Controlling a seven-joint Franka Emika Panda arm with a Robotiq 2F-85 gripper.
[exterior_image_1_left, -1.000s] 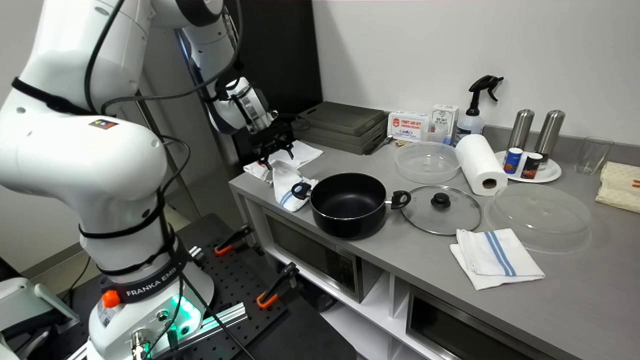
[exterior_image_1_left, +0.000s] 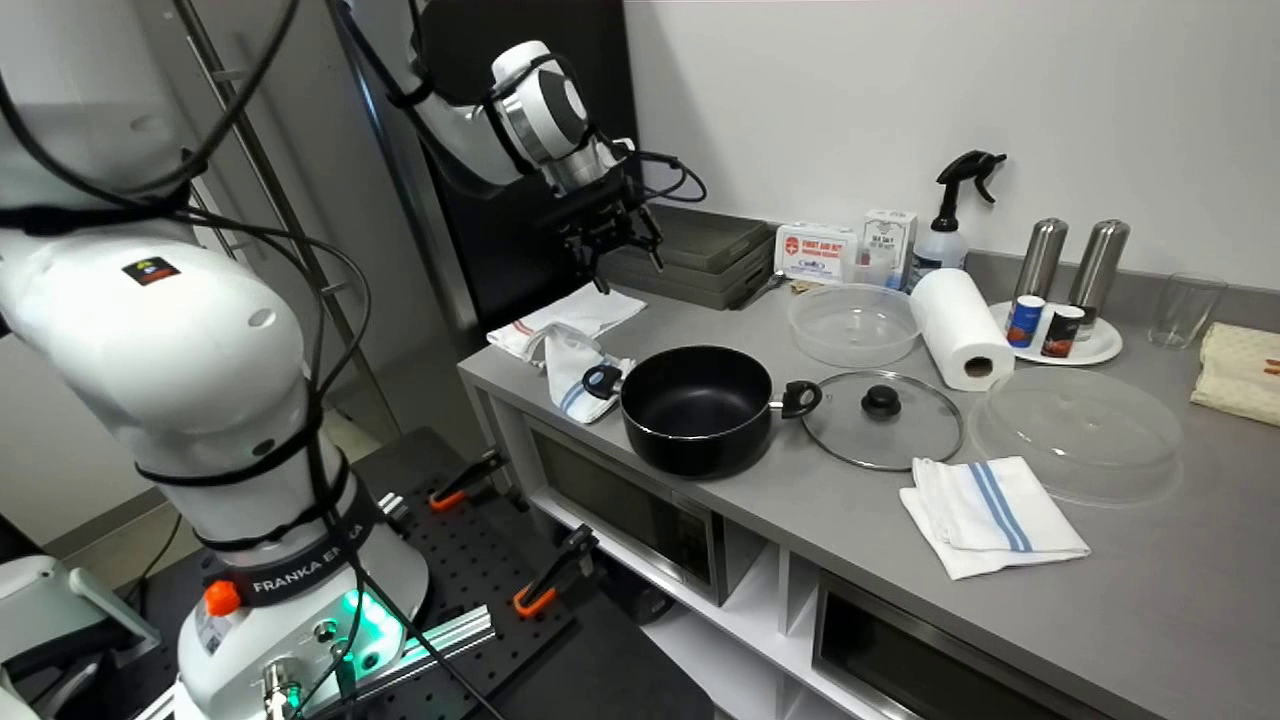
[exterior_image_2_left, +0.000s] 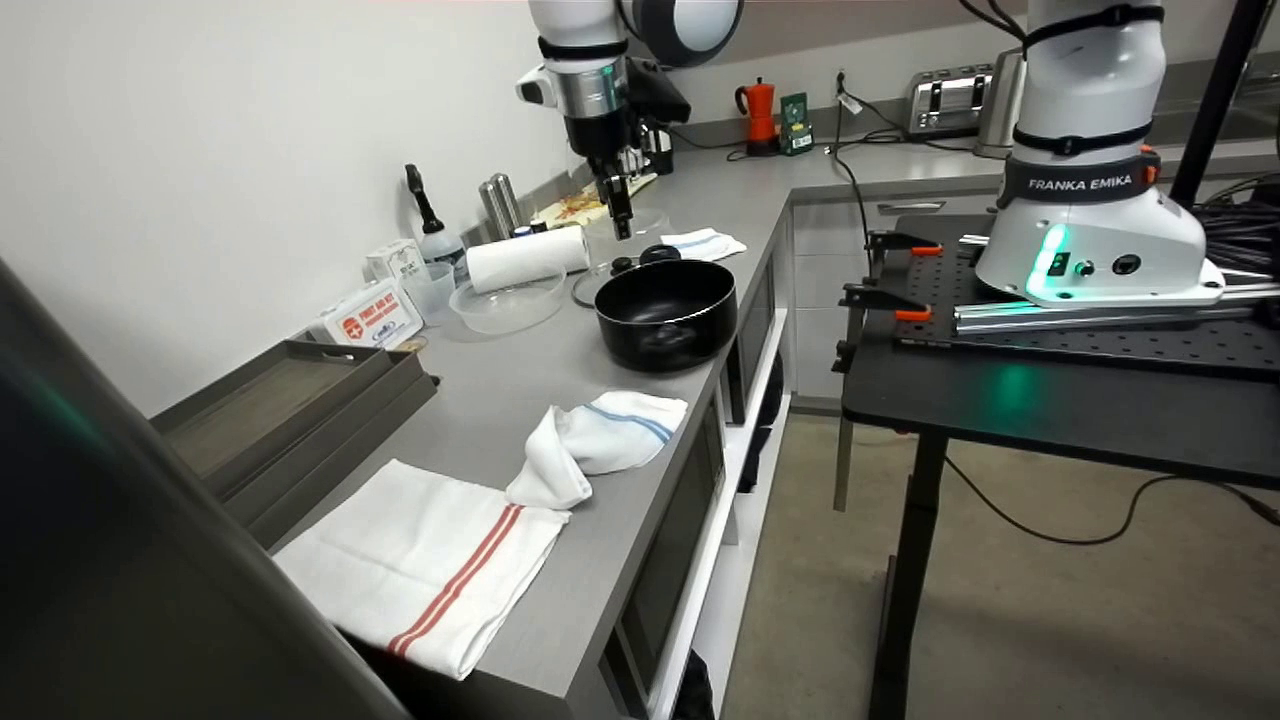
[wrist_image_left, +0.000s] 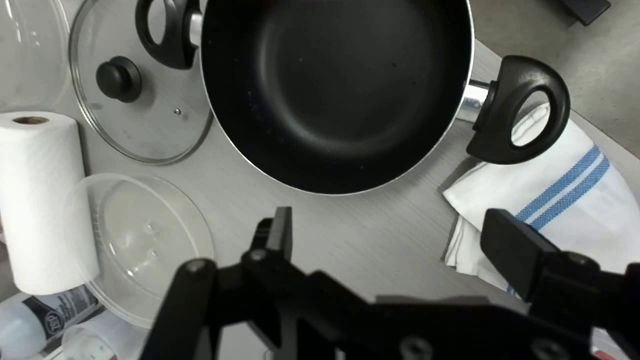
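Note:
My gripper is open, its two black fingers wide apart with only bare counter seen between them. In exterior view 1 it hangs well above the counter's left end, higher than the pot. The black two-handled pot (exterior_image_1_left: 699, 408) stands uncovered near the front edge; in the wrist view its inside (wrist_image_left: 354, 66) looks empty. To the pot's right lies a glass lid (exterior_image_1_left: 840, 428) with a black knob, flat on the counter. A crumpled white towel with blue stripes (exterior_image_2_left: 624, 432) sits by the pot's left handle. Beside it lies a white towel with red stripes (exterior_image_2_left: 420, 564).
Grey stacked trays (exterior_image_1_left: 702, 252) stand at the back left. A clear bowl (exterior_image_1_left: 854, 324), a paper towel roll (exterior_image_1_left: 962, 330) and a spray bottle (exterior_image_1_left: 942, 246) occupy the back. A clear cover (exterior_image_1_left: 1074, 438) and a folded blue-striped towel (exterior_image_1_left: 996, 510) are at the right.
My arm has risen, carrying the gripper up and somewhat to the right, away from the towels at the left end. The objects on the counter look the same as before.

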